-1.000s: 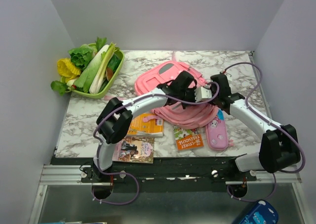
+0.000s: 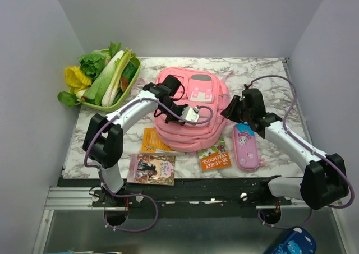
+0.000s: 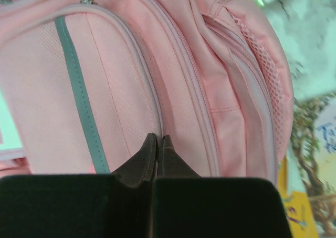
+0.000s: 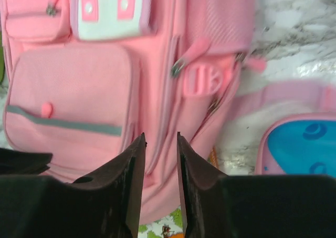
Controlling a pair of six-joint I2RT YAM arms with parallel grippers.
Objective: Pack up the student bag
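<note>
A pink school bag (image 2: 188, 83) lies flat in the middle of the marble table, its zips and green-grey trim showing in both wrist views. Over its left part my left gripper is closed at the tips against the pink fabric, right at a grey seam; whether cloth is pinched there does not show clearly. At the bag's right edge my right gripper stands part open above a zip and side pocket, nothing visible between its fingers. A pink pencil case (image 2: 245, 150) with a blue end lies right of the bag.
In front of the bag lie an orange-yellow book (image 2: 152, 141), a brown picture book (image 2: 151, 170) and the Treehouse book (image 2: 215, 160). A green basket (image 2: 134, 77) of vegetables fills the back left. Bare table (image 2: 275, 86) shows at the back right.
My left arm and the bag have shifted left; the bag now covers more of the orange-yellow book. My right gripper, earlier close beside the left one, is now apart from it and slightly left of before.
</note>
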